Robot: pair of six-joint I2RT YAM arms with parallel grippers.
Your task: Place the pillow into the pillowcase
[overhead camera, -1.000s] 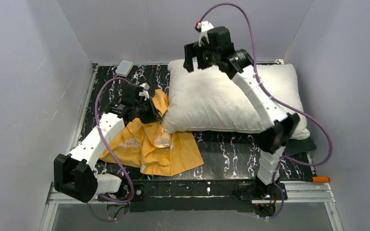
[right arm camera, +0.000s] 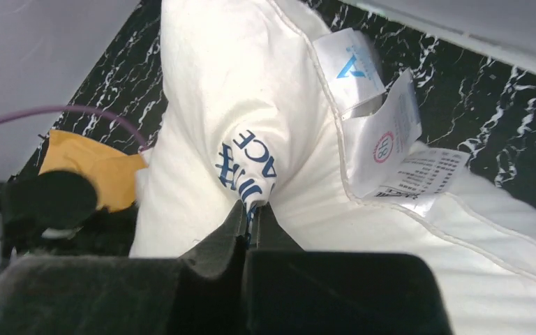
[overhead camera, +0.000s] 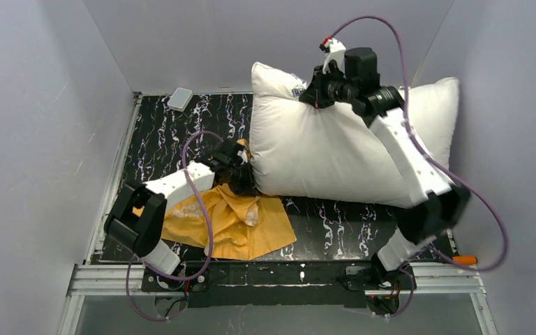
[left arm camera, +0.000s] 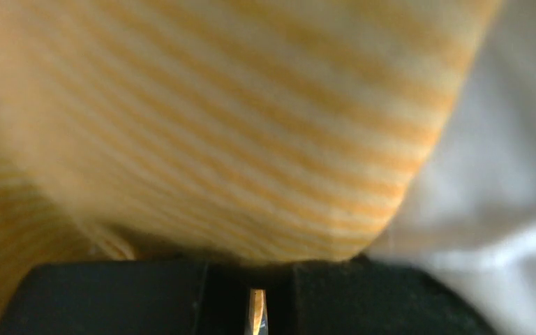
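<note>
The big white pillow (overhead camera: pixel 349 153) fills the right of the top view. My right gripper is shut on its upper left part, bunching fabric printed with blue lettering beside care labels. My left gripper (overhead camera: pixel 248 181) is low at the pillow's left end, over the crumpled yellow pillowcase (overhead camera: pixel 223 223). In the left wrist view its dark fingers are shut, with striped yellow cloth (left arm camera: pixel 237 118) and white fabric (left arm camera: pixel 495 160) right above them; whether cloth is caught between cannot be told.
The black marbled table (overhead camera: pixel 328 230) is mostly bare along the front right and back left. A small pale block (overhead camera: pixel 180 98) lies at the back left corner. Grey walls enclose the back and sides.
My right gripper has moved right and toward the front and shut on the pillow; that part is lifted and shifted rightward. My left gripper has moved slightly right and toward the front.
</note>
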